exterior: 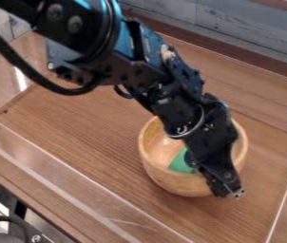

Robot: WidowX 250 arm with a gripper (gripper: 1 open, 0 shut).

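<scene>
A round wooden bowl [159, 152] stands on the wooden table, with a green item [181, 162] inside it, partly hidden by the arm. My black gripper [220, 180] is down at the bowl's front right rim, its tips over that edge. It appears shut on the bowl's rim, though the far finger is largely hidden.
The wooden table [83, 142] is clear to the left and right of the bowl. A plank wall [235, 28] runs along the back. A cable and dark edge are at the lower left.
</scene>
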